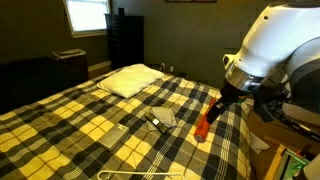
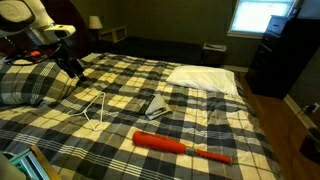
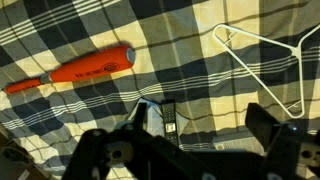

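Note:
My gripper hangs above the bed and points down, its two dark fingers wide apart at the lower edge of the wrist view. Nothing shows between them but things lying below on the bed. In exterior view 2 the gripper (image 2: pixel 75 62) is at the left, well above the blanket. A red toy bat (image 3: pixel 95 65) with a thinner handle lies flat, and a white clothes hanger (image 3: pixel 262 68) lies apart from it. Between them are a grey folded item (image 3: pixel 150 115) and a black remote-like object (image 3: pixel 170 118), partly hidden by the gripper.
A black-and-white plaid blanket (image 2: pixel 110 140) covers the bed. A white pillow (image 2: pixel 203 79) rests towards the window side. Some pale flat thing (image 1: pixel 115 135) lies on the blanket. Much of the blanket is clear; a dark dresser (image 1: pixel 126 40) stands beyond the bed.

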